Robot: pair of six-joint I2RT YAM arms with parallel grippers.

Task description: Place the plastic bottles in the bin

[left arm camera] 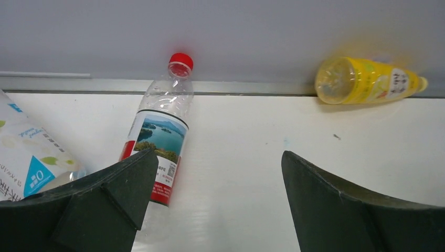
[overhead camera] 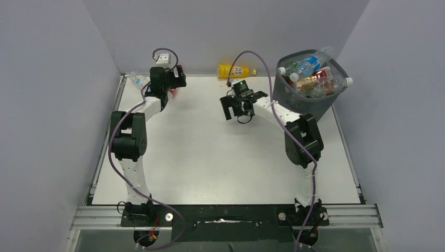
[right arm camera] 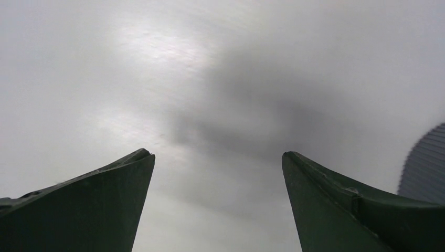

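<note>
My left gripper (overhead camera: pixel 177 73) hangs open at the back left. Below it, in the left wrist view, lies a clear red-capped bottle (left arm camera: pixel 161 136) with a landscape label, partly behind the left finger; further left is a white-labelled bottle (left arm camera: pixel 26 152). A yellow bottle (overhead camera: pixel 231 71) lies along the back wall. My right gripper (overhead camera: pixel 229 109) is open over bare table, left of the grey bin (overhead camera: pixel 287 100), which holds several bottles and cans.
The front and middle of the white table (overhead camera: pixel 220 163) are clear. Walls (overhead camera: pixel 220 31) close in the back and both sides. The bin fills the back right corner.
</note>
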